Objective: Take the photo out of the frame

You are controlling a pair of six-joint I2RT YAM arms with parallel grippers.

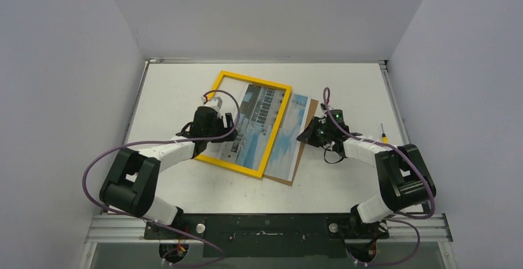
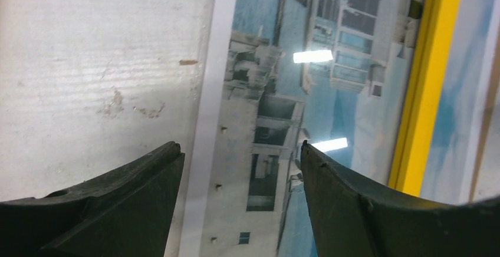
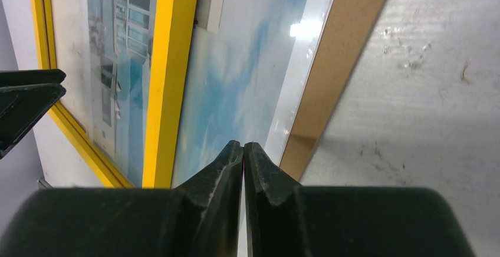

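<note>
The yellow frame [image 1: 278, 134] lies tilted on the table. A photo of buildings and sky [image 1: 287, 136] runs under its right bar, partly inside the frame's outline and partly beyond it, above a brown backing board [image 1: 311, 112]. My left gripper stands open over the photo's white left border [image 2: 206, 124], nothing gripped. At the photo's right border [image 3: 287, 106], close by the board's edge, my right gripper is shut, its fingertips together. Whether a thin edge sits between them is hidden.
A yellow-handled screwdriver [image 1: 384, 138] lies at the far right, partly covered by the right arm's cable. Grey walls [image 1: 265, 16] enclose the back and sides. Bare white table [image 1: 351, 84] shows behind the right arm and in front of the frame.
</note>
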